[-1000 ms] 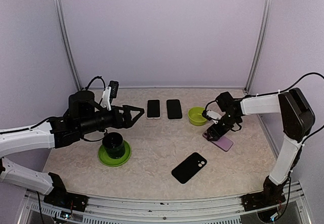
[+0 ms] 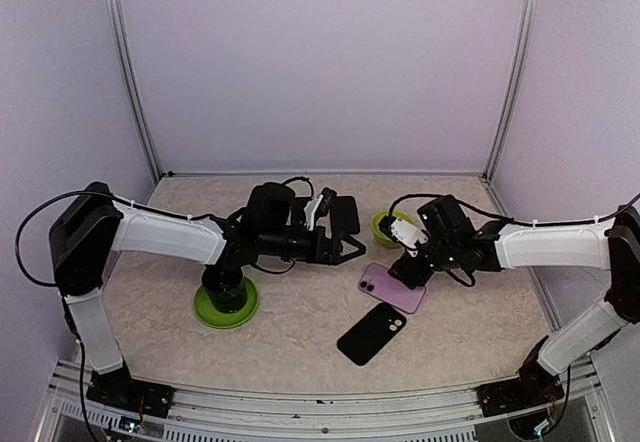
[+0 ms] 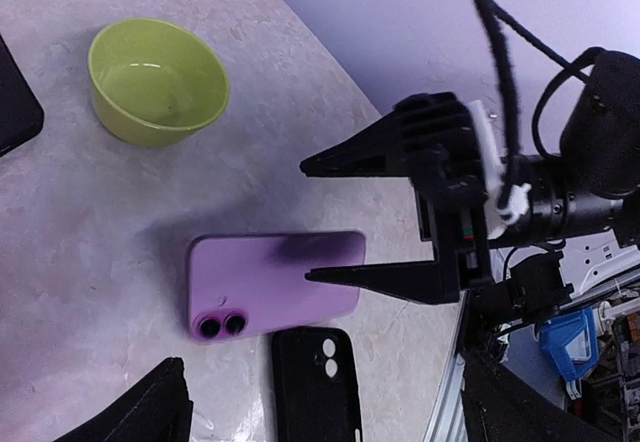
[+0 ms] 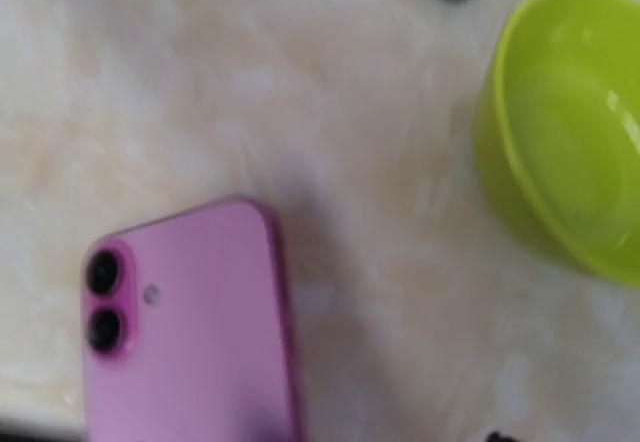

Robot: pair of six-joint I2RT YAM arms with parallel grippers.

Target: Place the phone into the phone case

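The pink phone (image 3: 260, 287), its camera side up, is close to the table beside the black phone case (image 3: 310, 387). Whether they touch, or the phone lies fully flat, I cannot tell. In the top view the case (image 2: 371, 334) lies in front of the phone (image 2: 395, 290). My right gripper is open, its fingers spread wide above the phone and not holding it. The right wrist view shows the phone (image 4: 200, 322) turned askew. Left of it, my left gripper (image 2: 352, 247) is open and empty; its fingers (image 3: 150, 412) show in the left wrist view's lower corners.
Behind the phone stands a green bowl (image 2: 379, 230). A dark flat phone-shaped thing (image 2: 345, 214) lies further back, partly covered by the left arm. A dark cup (image 2: 226, 290) stands on a green plate (image 2: 210, 317) at left. The front right of the table is clear.
Earlier the phone was in the right gripper; now that gripper is open and the phone is free and turned. Phone and right gripper came left toward the case. The left gripper moved right.
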